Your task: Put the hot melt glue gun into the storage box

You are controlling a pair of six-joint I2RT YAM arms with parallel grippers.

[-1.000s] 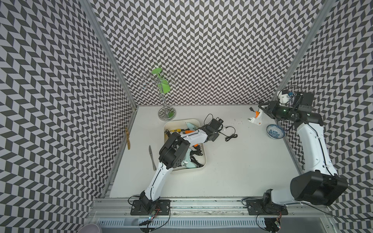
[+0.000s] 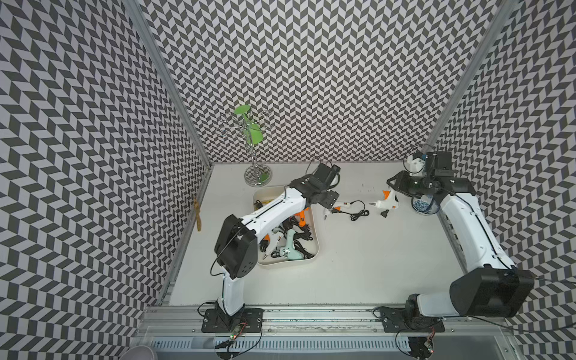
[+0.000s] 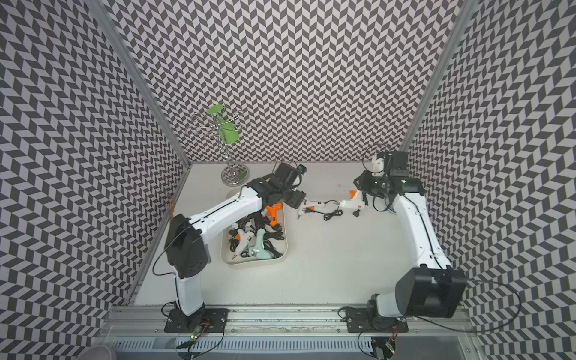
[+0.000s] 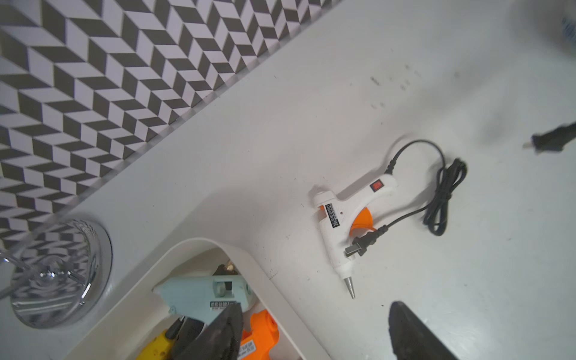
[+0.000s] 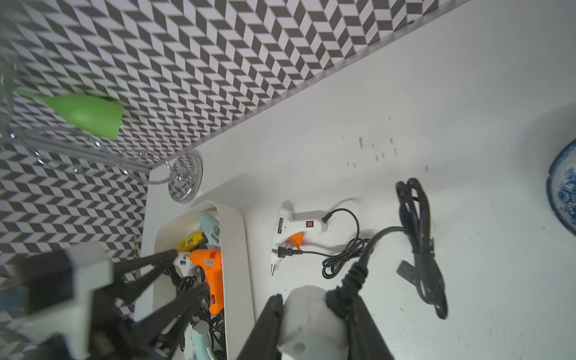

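Note:
A white glue gun (image 2: 388, 204) with an orange trigger hangs from my right gripper, which is shut on its handle; the bundled cord (image 5: 423, 252) loops above the fingers. Another white glue gun (image 4: 342, 225) lies on the table just right of the storage box (image 2: 318, 243), its cord coiled beside it. My left gripper is above the box's right edge, fingers apart, with nothing between them. Inside the cream box are several glue guns, among them a mint one (image 2: 290, 247) and an orange one (image 5: 208, 276).
At the back left stands a chrome rack (image 2: 258, 174) with green cups. A blue-patterned bowl (image 5: 567, 189) is at the right edge, partly under the right arm. The front middle of the table is bare.
The right gripper has moved left and a little toward the front with its glue gun. The left arm has swung and the left gripper has drawn back left, uncovering the glue gun on the table.

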